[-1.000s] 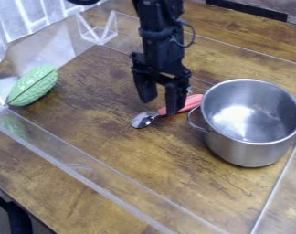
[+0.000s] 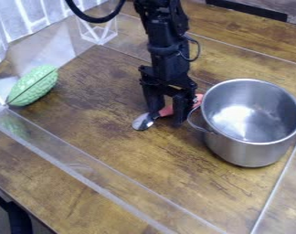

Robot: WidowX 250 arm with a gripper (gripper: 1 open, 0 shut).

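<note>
My black gripper (image 2: 166,104) is low over the table at the centre, its fingers down around a spoon (image 2: 145,120) with a pink-red handle. The spoon's metal head shows at the lower left of the fingers, and part of the handle shows to their right. Whether the fingers are shut on it cannot be made out. A large steel pot (image 2: 246,119) stands just to the right, beside the gripper.
A green object (image 2: 35,85), like a plush vegetable, lies at the left by clear plastic walls. The wooden table (image 2: 101,183) is bare in the front middle. A dark edge runs along the back right.
The gripper has moved down onto the spoon, covering more of its handle. The pot and green object have not visibly moved.
</note>
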